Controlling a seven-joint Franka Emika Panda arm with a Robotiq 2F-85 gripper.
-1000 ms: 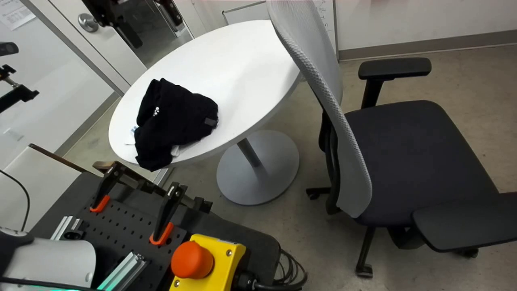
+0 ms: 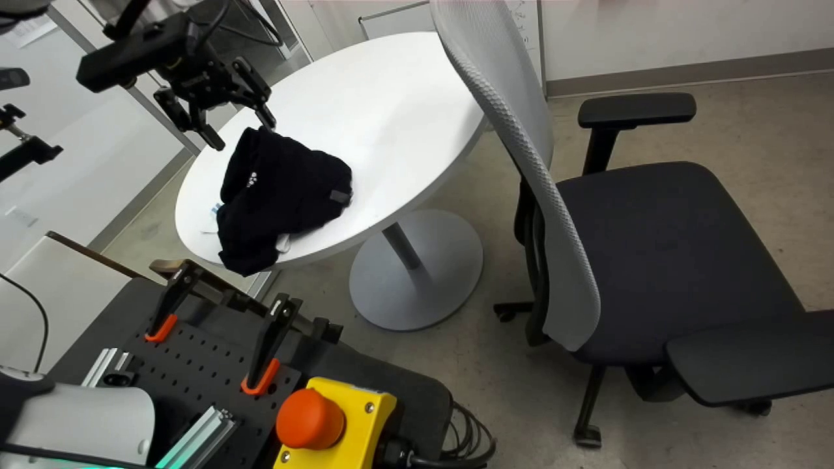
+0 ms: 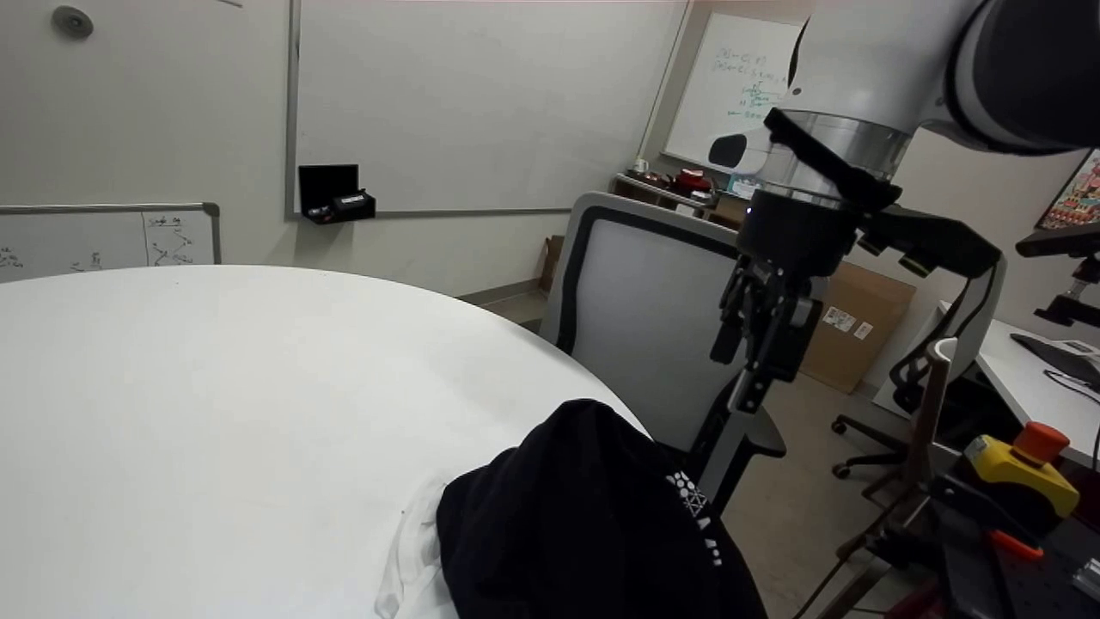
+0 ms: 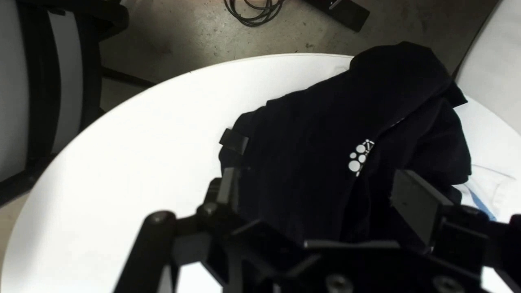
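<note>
A black cloth garment (image 2: pixel 285 187) with a small white print lies crumpled near one edge of the round white table (image 2: pixel 375 101). In exterior view 2 the black garment (image 3: pixel 588 526) rises in a peaked fold, and some white cloth (image 3: pixel 415 557) shows beside it. My gripper (image 2: pixel 243 137) is open above the table, its fingers apart and nothing held between them. Through the wrist view, the garment (image 4: pixel 303 146) stretches beneath and beyond the open gripper. How much height separates the fingertips from the cloth is hard to judge.
A grey mesh chair (image 2: pixel 532 180) stands close against the table. Nearer the robot base are black clamps (image 2: pixel 270 344) and a yellow box with a red stop button (image 2: pixel 311 419). Much of the tabletop away from the garment is bare.
In exterior view 1 my gripper has come down from the upper edge of the picture toward the garment. The garment itself lies as before.
</note>
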